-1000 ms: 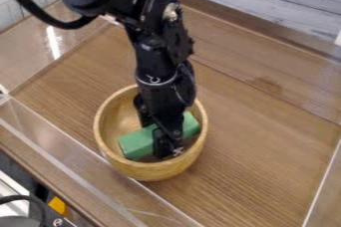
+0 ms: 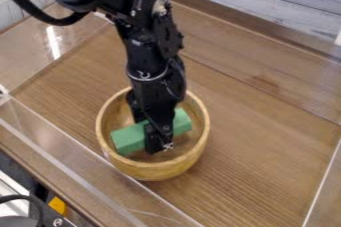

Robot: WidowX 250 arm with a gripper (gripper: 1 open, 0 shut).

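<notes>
A wooden bowl sits on the table near the front left, with a green block lying inside it. My black gripper reaches down into the bowl and is shut on the green block, its fingers covering the middle of the block.
The wooden table is clear to the right and behind the bowl. A clear rail runs along the left front edge close to the bowl, with a small yellow object and a cable beyond it. A pale wall runs along the back.
The gripper has moved slightly left within the bowl, and the green block has shifted a little left with it. The bowl has stayed about in place.
</notes>
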